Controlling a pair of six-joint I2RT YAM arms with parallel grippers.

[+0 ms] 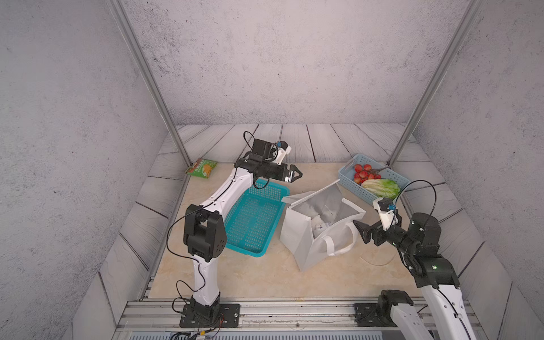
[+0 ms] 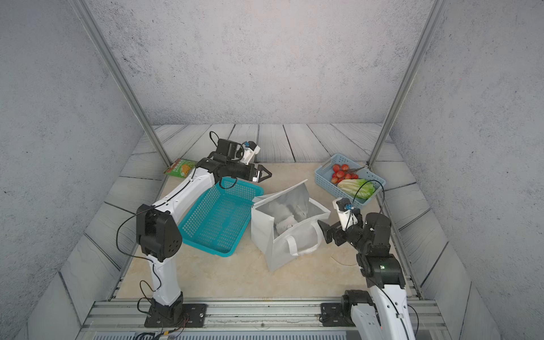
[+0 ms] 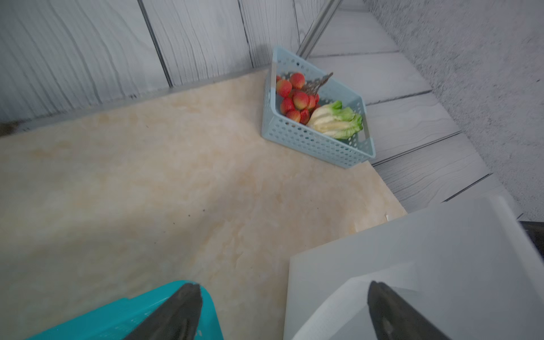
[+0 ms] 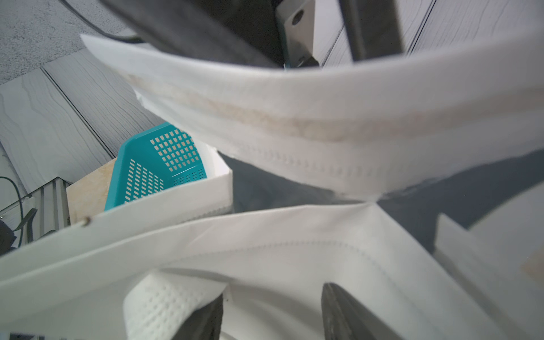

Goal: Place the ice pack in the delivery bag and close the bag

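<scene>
The white delivery bag [image 1: 303, 240] stands in the middle of the table with its mouth spread. Inside it shows a pale crumpled item [image 2: 286, 223]; whether this is the ice pack I cannot tell. Behind the bag's left corner, my left gripper [image 1: 295, 173] hangs open and empty over the back of the teal basket. Just right of the bag, close to its white handle [image 1: 342, 244], my right gripper [image 1: 367, 233] is open. Bag fabric fills much of the right wrist view, behind the parted fingers [image 4: 340, 317], with nothing clearly held between them.
The teal basket [image 1: 254, 249] lies empty left of the bag. A light blue basket [image 1: 345, 175] with a bunch of lychees and a leafy cabbage [image 1: 380, 188] stands at the back right. A green snack packet [image 1: 201, 167] lies back left. The front of the table is clear.
</scene>
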